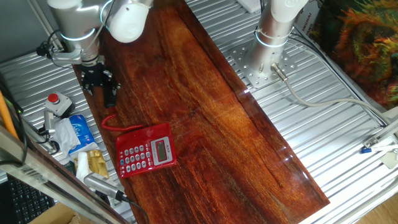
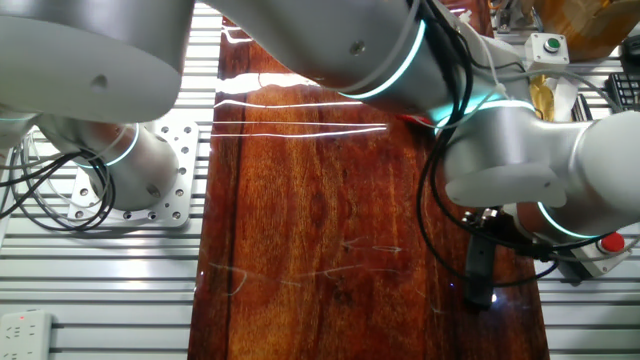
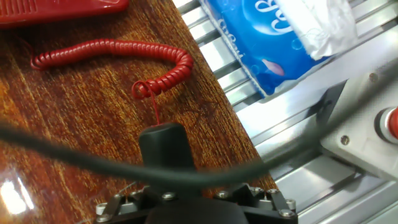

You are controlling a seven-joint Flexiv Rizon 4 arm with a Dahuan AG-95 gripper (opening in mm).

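Observation:
A red desk phone [image 1: 146, 149] with grey keys and a small display lies on the wooden board. From it a coiled red cord [image 3: 118, 46] runs to the end of a black handset [image 3: 165, 146]. My gripper [image 1: 102, 87] points down over the board's left edge, right at the handset [image 1: 110, 98]. The wrist view has the handset projecting from the middle of the gripper, between its side linkages. A dark cable crosses in front there and the fingertips are hidden, so whether they grip the handset does not show. In exterior view 2 the handset [image 2: 480, 270] hangs or lies below the arm.
Beside the board are a blue tissue pack [image 1: 79, 134] and a box with a red button [image 1: 58, 104]. My arm's base [image 1: 264, 62] stands across the board on the slatted metal table [image 1: 311, 121]. Most of the wooden board [image 1: 205, 124] is bare.

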